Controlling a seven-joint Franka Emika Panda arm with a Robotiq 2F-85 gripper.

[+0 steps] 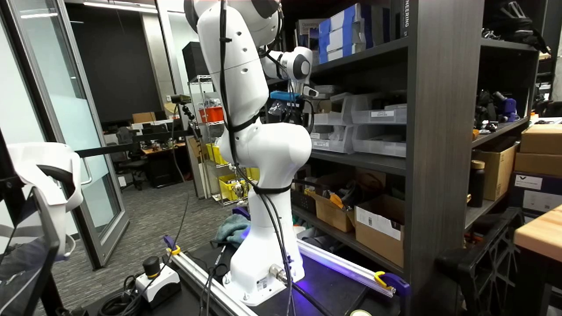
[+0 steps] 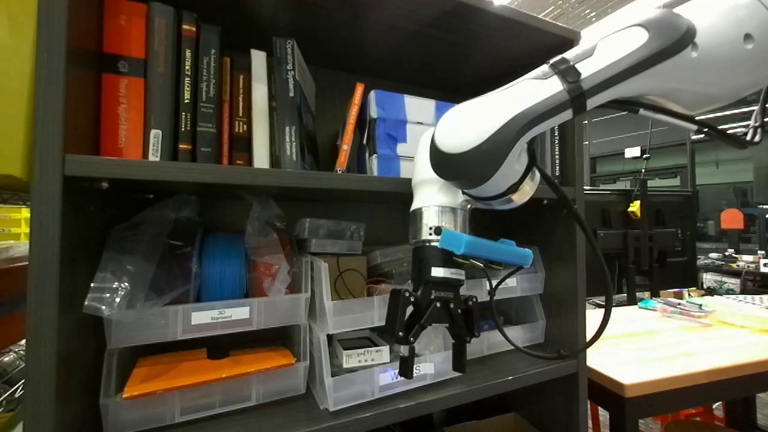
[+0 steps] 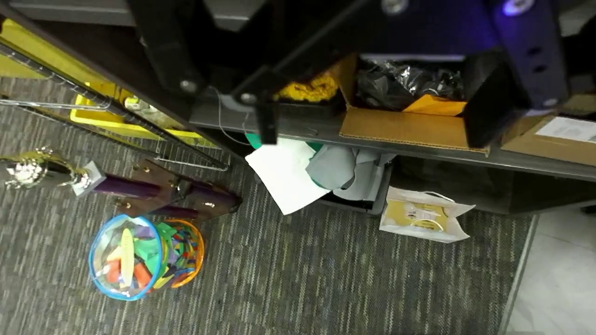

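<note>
My black gripper points straight down in front of the shelf, its fingers open and empty. Behind it in exterior view 2 is a clear bin labelled for wires, holding a small white box. In the wrist view the two fingers hang apart at the top, over the lower shelf edge and carpet. Exterior view 1 shows the gripper's blue camera mount beyond the arm, while the fingers are mostly hidden there.
Left of the gripper stand a filament bin and a bin with an orange folder. Books line the shelf above. Below are an open cardboard box, a paper bag and tubs of toys. Much of the carpet is clear.
</note>
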